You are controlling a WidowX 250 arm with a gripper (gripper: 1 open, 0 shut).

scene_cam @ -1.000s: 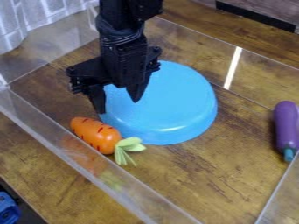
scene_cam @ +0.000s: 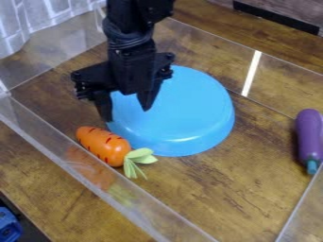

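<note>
My black gripper (scene_cam: 124, 95) hangs from the top of the camera view, its fingers over the left part of an upturned blue round bowl or lid (scene_cam: 187, 118). Whether the fingers are open or shut on anything is hard to tell. An orange toy carrot (scene_cam: 104, 144) with pale green leaves lies just in front of the blue object, below my fingers. A purple toy eggplant (scene_cam: 309, 135) with a teal tip lies at the right.
Clear plastic walls (scene_cam: 94, 197) edge the wooden surface (scene_cam: 209, 189). Bare wood shows at the front right and at the back. A blue item (scene_cam: 7, 227) sits at the lower left corner, outside the wall.
My gripper has shifted slightly to the left. The carrot, blue object and eggplant look unmoved.
</note>
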